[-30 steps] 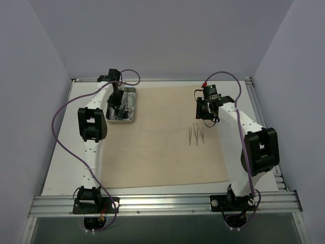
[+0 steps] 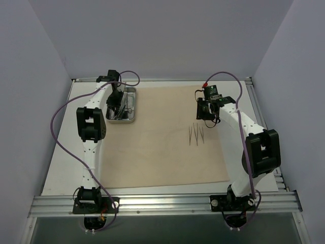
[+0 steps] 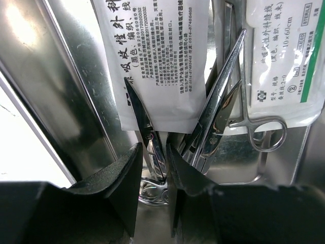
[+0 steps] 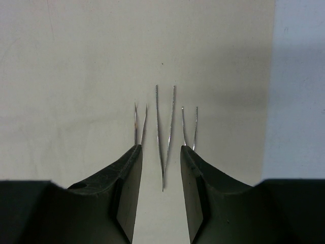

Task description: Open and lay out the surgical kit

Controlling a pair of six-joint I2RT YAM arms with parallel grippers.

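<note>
The metal kit tray (image 2: 129, 117) sits at the back left, with the left gripper down in it, fingers part open around scissors (image 3: 150, 129); whether they grip is unclear. The tray also holds more shiny instruments (image 3: 218, 117), a ring-handled clamp (image 3: 252, 127) and suture packets (image 3: 158, 51). My right gripper hangs over the cream cloth (image 2: 157, 142), part open and empty. Below it three tweezer-like instruments (image 4: 167, 147) lie side by side.
White table (image 2: 63, 162) surrounds the cloth. The middle and front of the cloth are bare. Grey walls stand at the sides and back.
My left arm has shifted very slightly at the tray. The right arm has also shifted very slightly.
</note>
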